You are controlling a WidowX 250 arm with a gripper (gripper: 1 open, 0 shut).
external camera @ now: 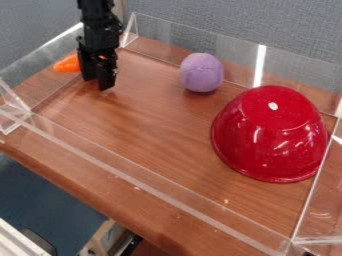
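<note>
My black gripper reaches down at the upper left, low over the wooden table, at an orange carrot-like object lying by the left wall. The gripper partly covers that object; whether its fingers are shut on it I cannot tell. A purple ball rests at the back middle. A large glossy red upturned bowl sits at the right.
Clear plastic walls border the table on the sides in view. The middle and front left of the wood are free.
</note>
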